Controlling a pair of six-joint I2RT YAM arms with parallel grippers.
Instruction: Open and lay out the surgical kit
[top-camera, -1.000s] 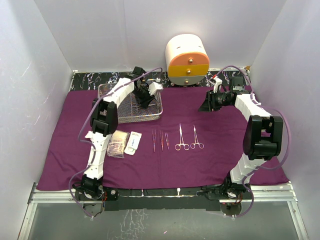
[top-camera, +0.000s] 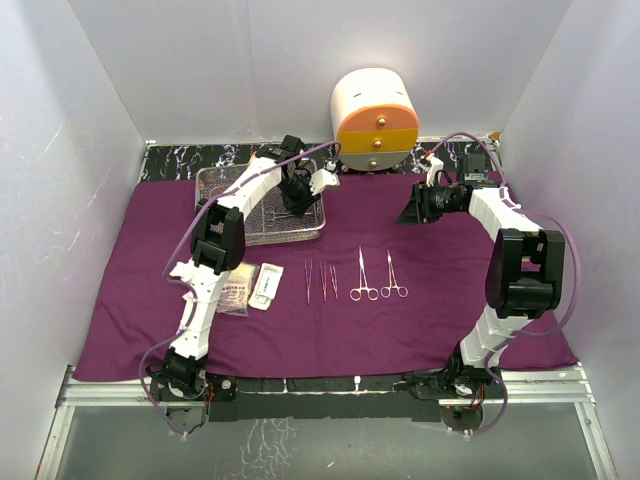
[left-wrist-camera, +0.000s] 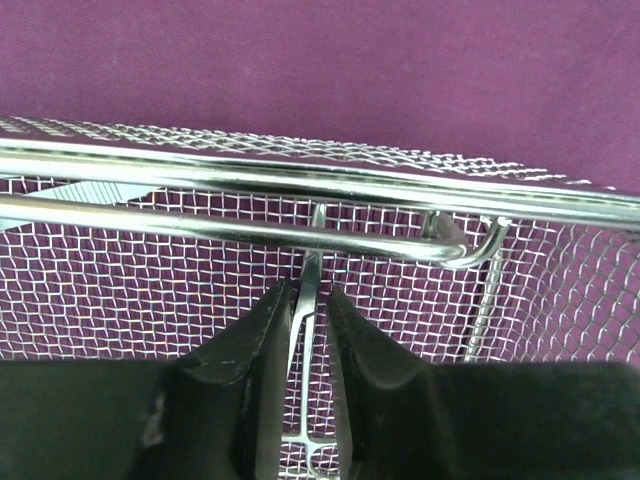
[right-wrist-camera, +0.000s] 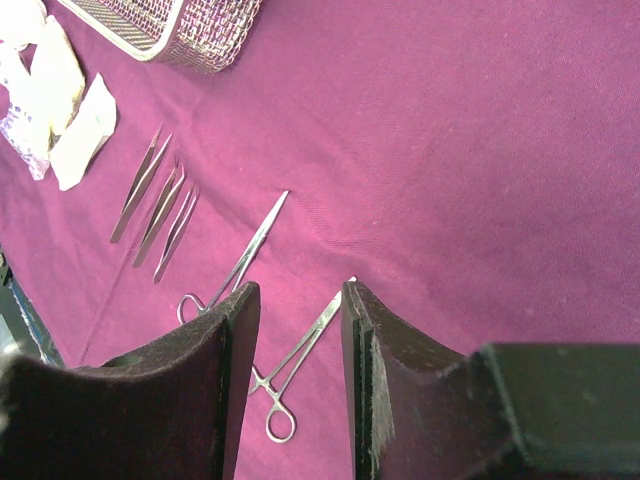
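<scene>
The wire mesh basket (top-camera: 215, 228) sits at the back left, my left gripper (top-camera: 300, 208) reaching down into it. In the left wrist view its part-open fingertips (left-wrist-camera: 270, 315) straddle a steel scissor-like instrument (left-wrist-camera: 311, 265) lying on the mesh near the rail; whether they touch it I cannot tell. On the purple cloth, three tweezers (top-camera: 322, 282) and two scissor-like instruments (top-camera: 364, 292) lie in a row. My right gripper stands open and empty above the cloth at the right, away from the instruments.
Packets (top-camera: 266, 285) lie left of the tweezers. A rounded drawer cabinet (top-camera: 375, 115) stands at the back centre. The cloth is clear right of the basket and along the front.
My left gripper has moved slightly to the right within the basket since about a second ago. The right arm and the laid-out instruments have not moved.
</scene>
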